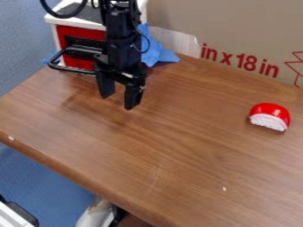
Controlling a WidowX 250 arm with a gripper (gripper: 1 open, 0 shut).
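Note:
My gripper (119, 92) hangs over the left rear of the wooden table (166, 168), its two black fingers apart with nothing seen between them. Behind it stands a red box (73, 39) with a white top, partly hidden by the arm. A red brush-like object (270, 116) with a white bottom edge lies at the right side of the table, well apart from the gripper.
A blue cloth (159, 51) lies behind the arm, near a cardboard box (243, 31) along the back. The middle and front of the table are clear. Blue floor shows past the left edge.

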